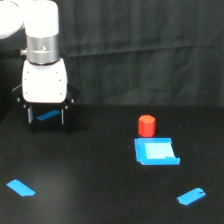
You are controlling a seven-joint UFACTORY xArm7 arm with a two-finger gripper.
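My white arm hangs at the left of the camera view, its gripper [43, 115] held low over the dark table with the two fingers spread apart and open. A strip of blue tape lies behind and below the fingers, with no object visible between them. A small red block [146, 126] stands on the right half of the table, well apart from the gripper.
Just in front of the red block lies a blue taped square [142, 152] with a pale middle. Blue tape pieces lie at front left [21, 188] and front right [191, 196]. The table's middle is clear; a dark curtain closes the back.
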